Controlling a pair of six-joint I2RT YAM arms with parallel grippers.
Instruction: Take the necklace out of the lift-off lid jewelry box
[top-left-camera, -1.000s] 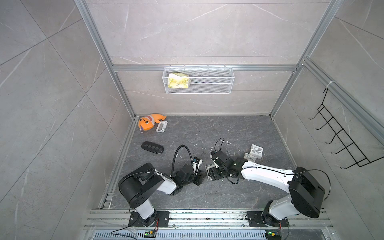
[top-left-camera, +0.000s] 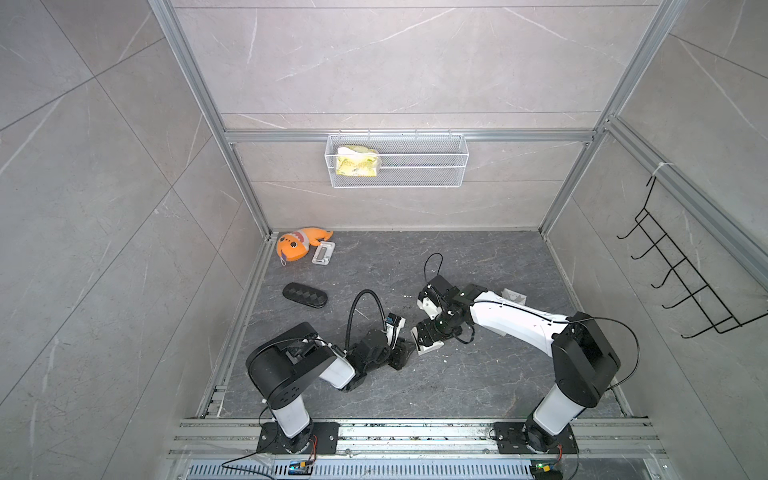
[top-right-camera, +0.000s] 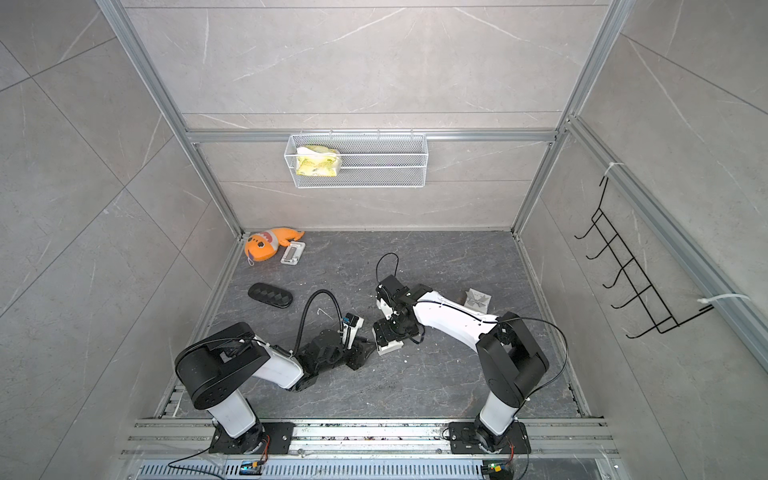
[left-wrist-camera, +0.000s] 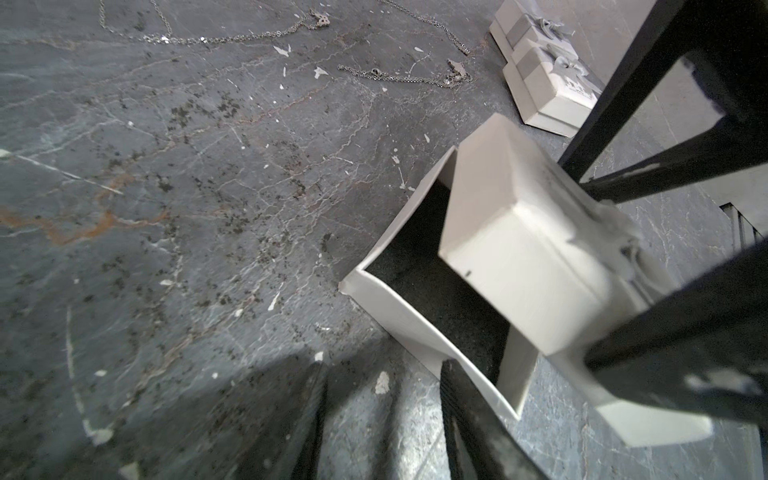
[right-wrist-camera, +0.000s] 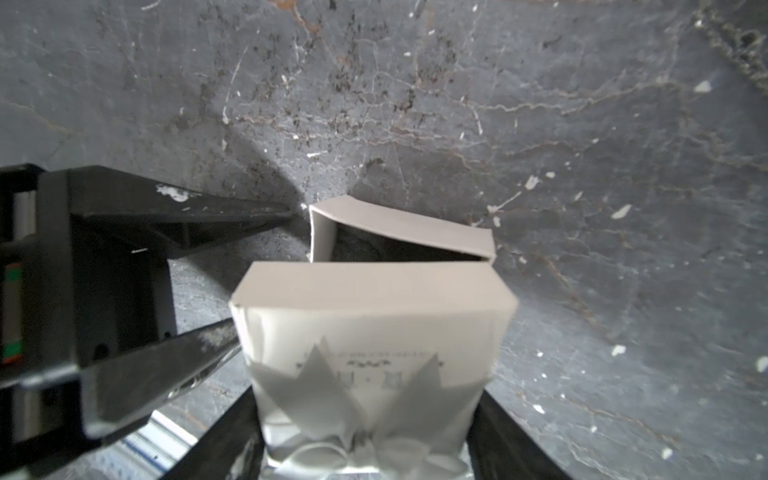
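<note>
The white jewelry box (left-wrist-camera: 400, 320) sits open at one side, its dark inside partly showing; I see no necklace in it, though part is hidden. Its white, bow-topped lid (right-wrist-camera: 376, 312) is tilted over it, covering part of the opening. My right gripper is spread wide with the lid between its fingers; how firmly they touch is unclear. My left gripper stands part open beside the box, one fingertip close to the box wall, nothing between its fingers. Silver chains (left-wrist-camera: 232, 37) lie on the floor beyond.
More white bow-topped boxes (left-wrist-camera: 552, 76) stand beyond the lid. A black oblong tray (top-left-camera: 305, 294), an orange plush toy (top-left-camera: 294, 245) and a small white object (top-left-camera: 323, 253) lie at the left. The front right floor is clear.
My right arm has swung left and its gripper has turned near the box. The lid shows more beside it now. The left arm has barely moved.
</note>
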